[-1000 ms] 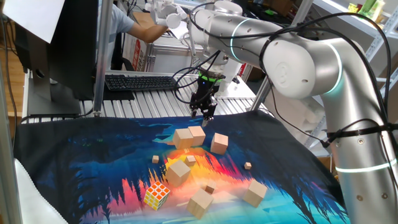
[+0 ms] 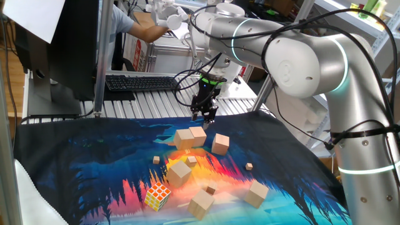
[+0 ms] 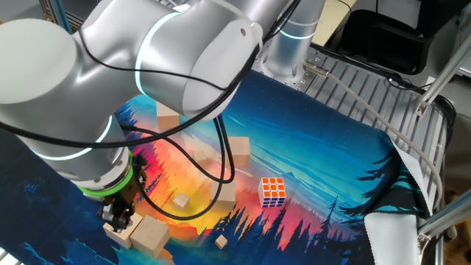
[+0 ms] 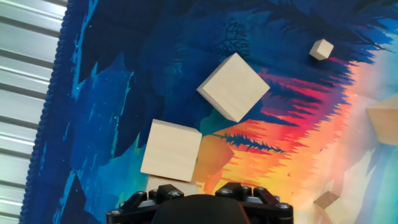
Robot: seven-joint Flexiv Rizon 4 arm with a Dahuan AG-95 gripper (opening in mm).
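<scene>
My gripper (image 2: 205, 119) hangs above the far edge of the printed cloth, just behind two large wooden cubes standing close together. In the wrist view the gripper is open, its two fingertips apart at the bottom edge. One large cube (image 4: 170, 150) lies just ahead of them, partly covering a second block (image 4: 163, 183) nearer the fingers. Farther off sits another large cube (image 4: 234, 88), turned at an angle. No object shows between the fingers. From the second exterior view, the gripper (image 3: 116, 215) appears over or right beside a pair of cubes (image 3: 151, 235); its height is hard to judge.
More large cubes (image 2: 179, 174) and several small ones (image 2: 249, 166) are spread over the cloth. A Rubik's cube (image 2: 157, 196) rests near the front. Loose black cables (image 3: 221, 151) loop beside the arm. Behind the cloth are a slatted metal table and a keyboard (image 2: 140, 83).
The gripper has shifted only slightly above the far cloth edge, and the arm's links have moved a little. The cubes have stayed where they were.
</scene>
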